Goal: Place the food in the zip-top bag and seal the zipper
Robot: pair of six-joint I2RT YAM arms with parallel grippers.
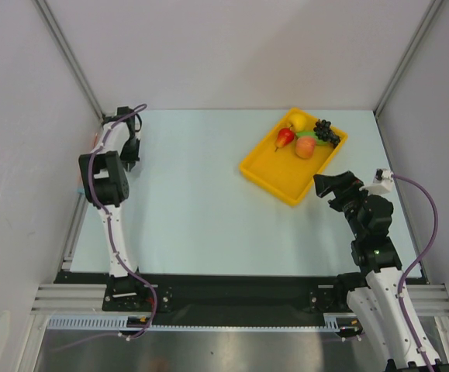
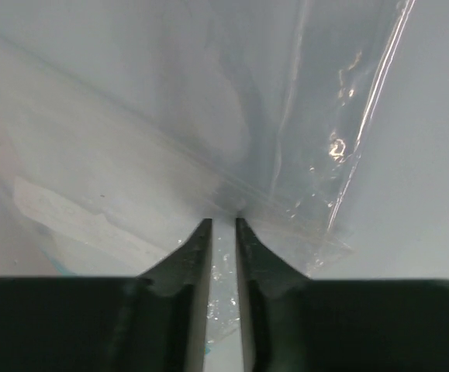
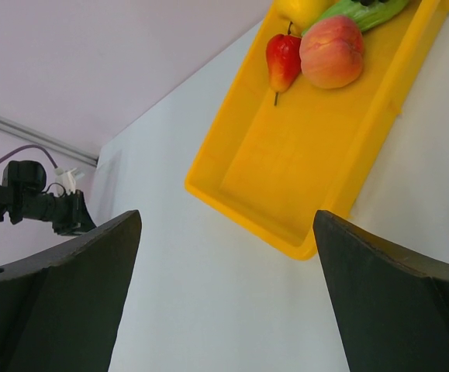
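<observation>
The clear plastic bag [image 2: 170,124] spreads beneath my left gripper in the left wrist view. Only a narrow gap parts the left fingertips, right over the film; whether any film lies between them does not show clearly. From above, that gripper [image 1: 132,165] is low at the table's far left, and its arm hides most of the bag. A yellow bin [image 1: 274,184] holds the food: a red pear [image 1: 284,138], a peach [image 1: 305,147], a yellow fruit [image 1: 297,122], dark grapes [image 1: 326,132] and a green vegetable [image 3: 373,12]. My right gripper stands wide open and empty, front-right of the bin.
The middle of the white table [image 1: 193,186] is clear. Walls rise at the left, back and right, with the left arm close to the left wall [image 1: 22,155]. The bin's raised rim faces the right gripper.
</observation>
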